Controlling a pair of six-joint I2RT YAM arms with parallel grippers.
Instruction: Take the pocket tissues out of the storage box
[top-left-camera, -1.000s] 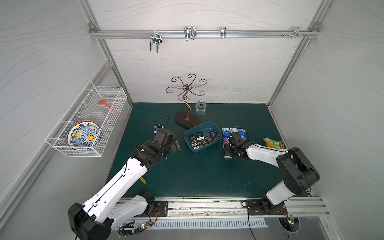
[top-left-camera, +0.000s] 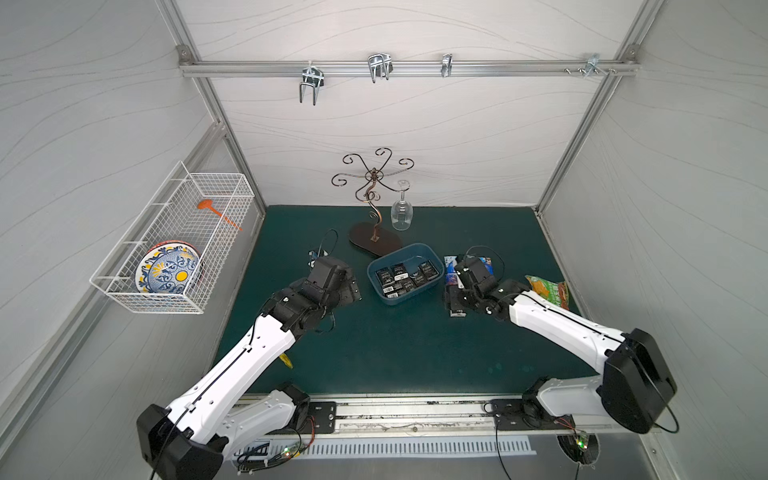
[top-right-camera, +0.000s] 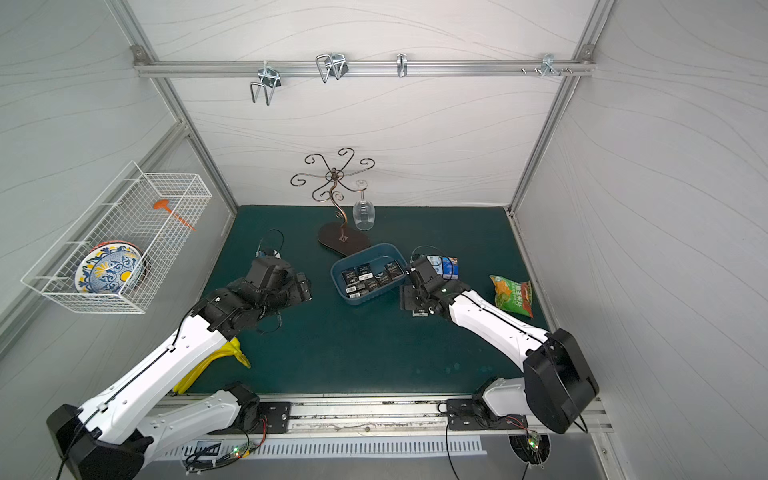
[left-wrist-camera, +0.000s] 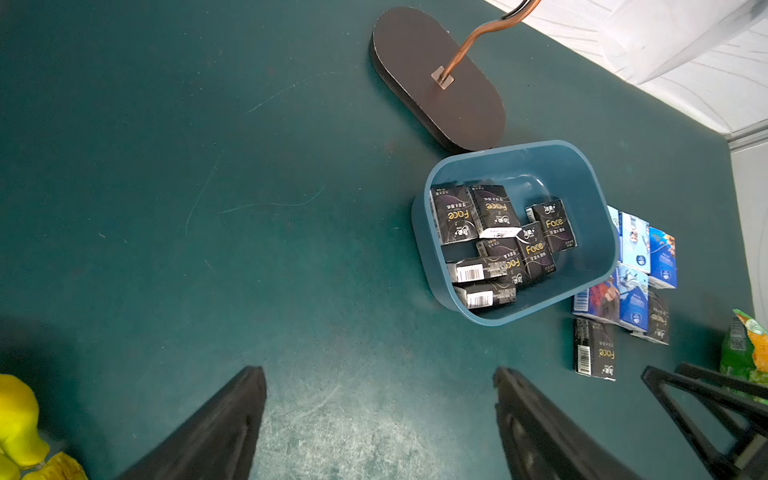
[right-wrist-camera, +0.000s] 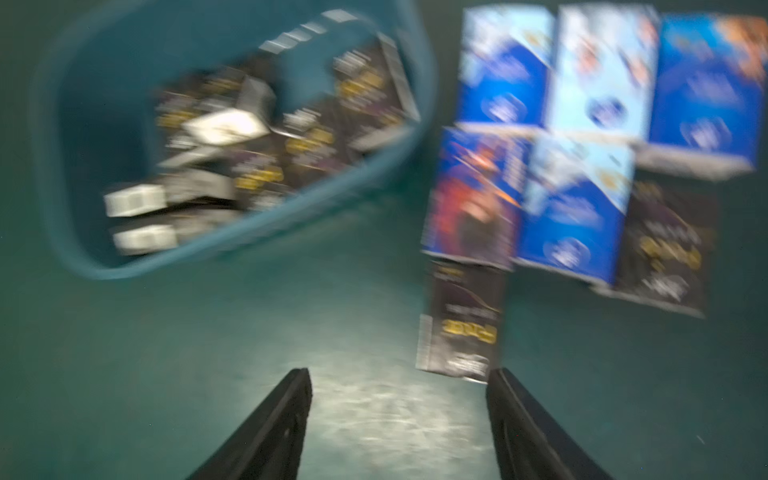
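Observation:
The blue storage box (left-wrist-camera: 516, 314) holds several black tissue packs (left-wrist-camera: 454, 216). To its right lie blue packs (right-wrist-camera: 572, 204) and black packs (right-wrist-camera: 460, 320) on the table, seen blurred in the right wrist view. My right gripper is open just over the near side of these packs, nothing between its fingers. My left gripper stands left of and nearer than the box, its fingers apart with nothing between them.
A metal stand (top-left-camera: 374, 240) with a hanging glass (top-left-camera: 401, 214) is behind the box. A snack bag (top-right-camera: 512, 294) lies at the right, bananas (top-right-camera: 216, 358) at the left. A wire basket (top-left-camera: 216, 188) hangs left. The front middle is clear.
My right arm has risen, its elbow swinging toward the front right, and the gripper is higher over the loose packs. My left arm is unchanged.

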